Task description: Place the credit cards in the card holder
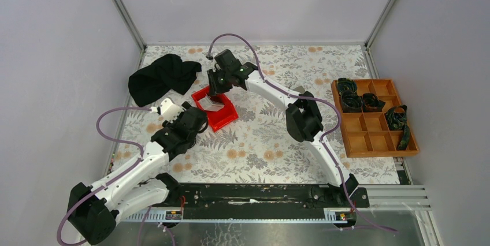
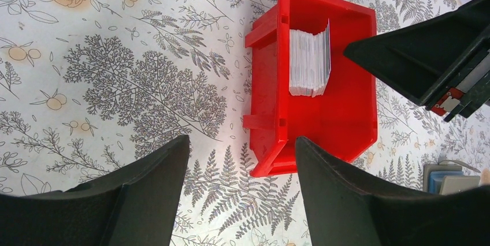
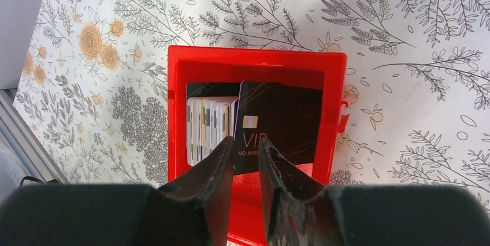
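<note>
The red card holder (image 1: 223,118) lies on the patterned table, and a stack of white-edged cards (image 2: 307,62) stands upright against one side inside it. Beside that stack, a black VIP card (image 3: 277,125) leans face-up inside the holder in the right wrist view. My right gripper is over the holder with its fingertips parted at the black card's near edge; the card shows through the gap. My left gripper stands open and empty, close to the holder's near end.
A black cloth (image 1: 163,78) lies at the back left. On the right, a wooden compartment tray (image 1: 374,118) holds several dark rolled items. The table's middle is mostly free, with the right arm (image 1: 271,91) stretching across it.
</note>
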